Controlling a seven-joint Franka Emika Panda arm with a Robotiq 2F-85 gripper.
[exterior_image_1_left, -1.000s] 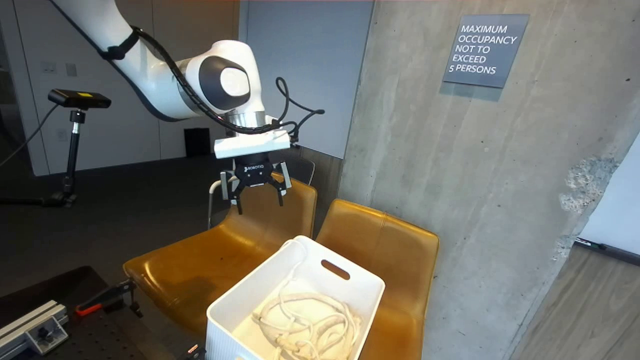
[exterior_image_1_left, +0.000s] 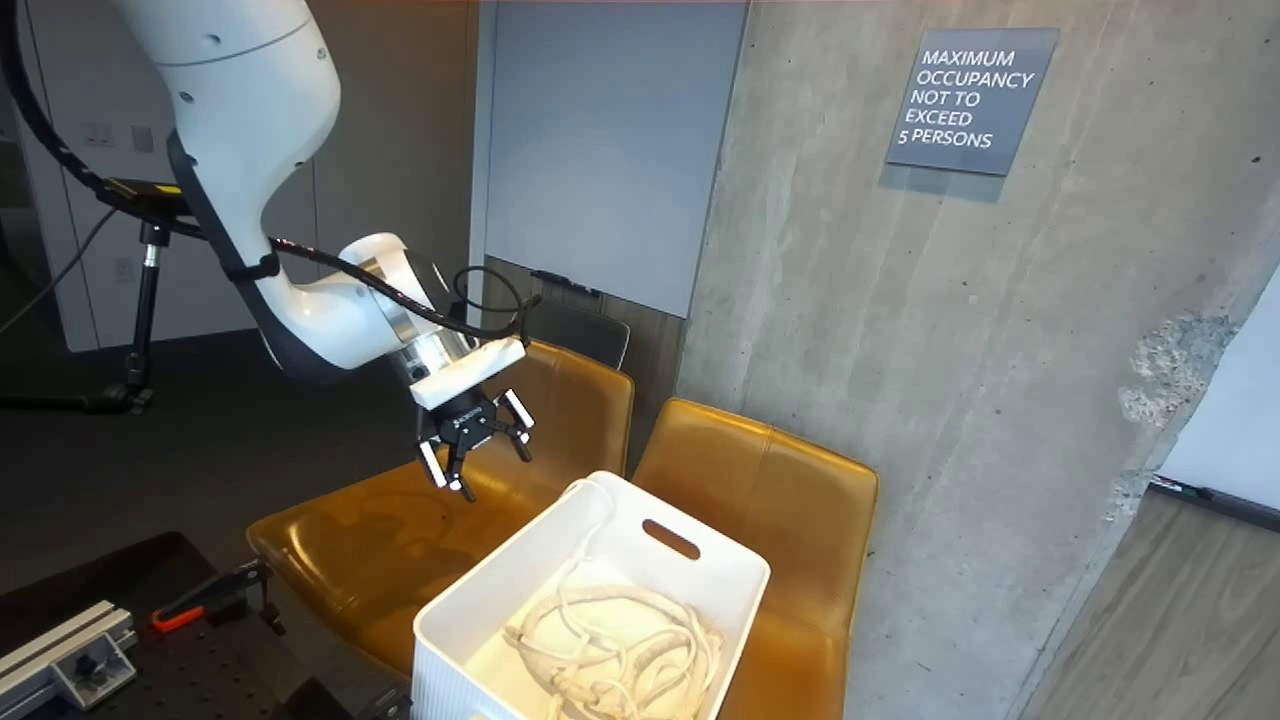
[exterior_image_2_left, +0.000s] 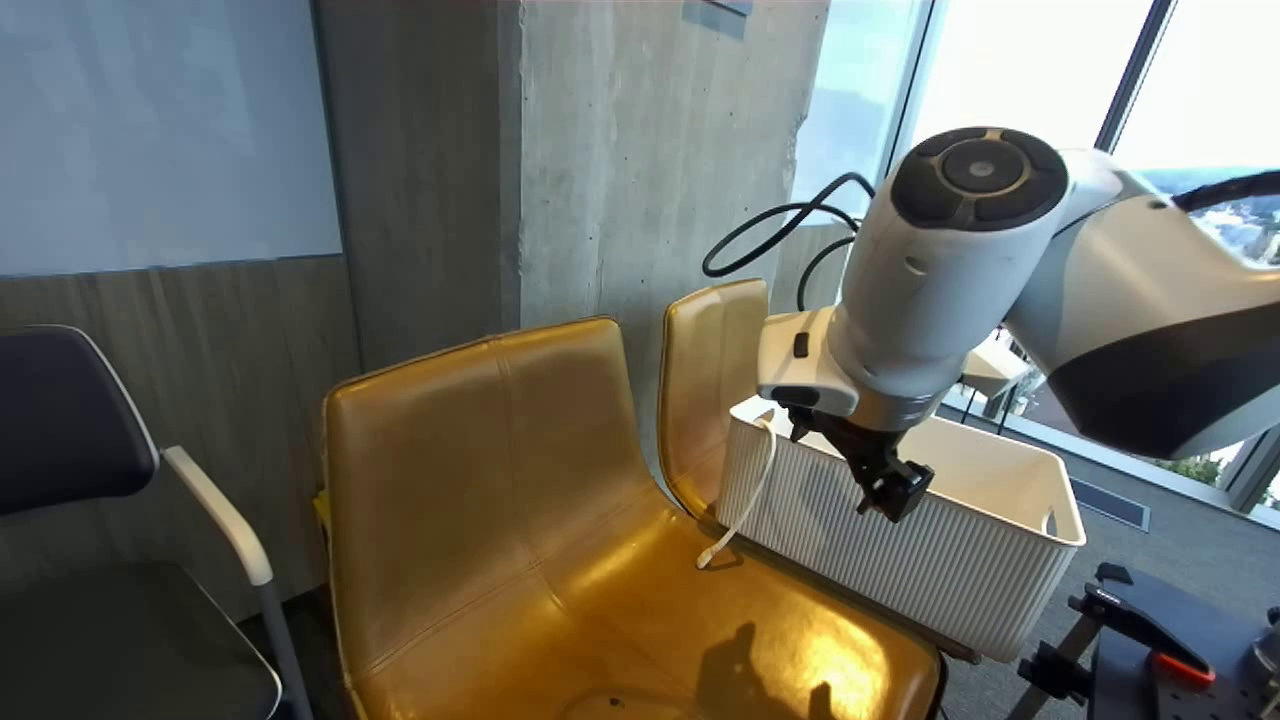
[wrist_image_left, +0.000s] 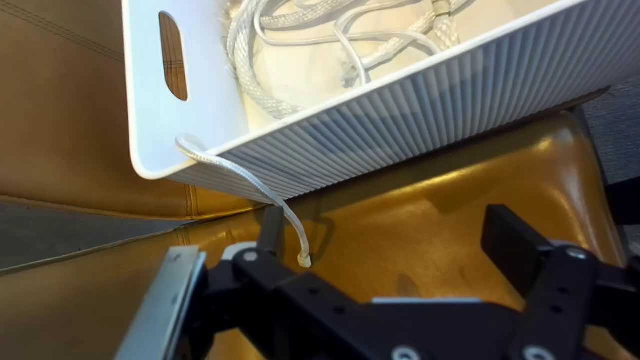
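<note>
Inside the white ribbed box (exterior_image_1_left: 450, 620) lies a loosely coiled white rope (exterior_image_1_left: 624, 648). One thin end of the rope (wrist_image_left: 249, 175) runs over the box's corner and hangs outside, its tip free above the tan chair seat. My gripper (exterior_image_1_left: 486, 470) is open, tilted over the seat beside the box. In the wrist view the hanging end shows close to the left finger (wrist_image_left: 273, 231), but whether they touch I cannot tell. Between the fingers the chair seat shows, with the rope's hanging tip just inside the left finger. Exterior view 2 shows the gripper (exterior_image_2_left: 882, 486) in front of the box's long side.
The box stands on a second tan chair's seat; the nearer tan chair (exterior_image_2_left: 480, 456) has an empty seat. A dark table (exterior_image_1_left: 228, 660) with a clamp (exterior_image_1_left: 210, 596) is at the lower left. A concrete pillar (exterior_image_1_left: 936, 360) rises behind.
My gripper has come down towards the nearer chair's seat, slightly left in exterior view 1, and has tilted. It was open before as well. The box and coiled rope look unmoved.
</note>
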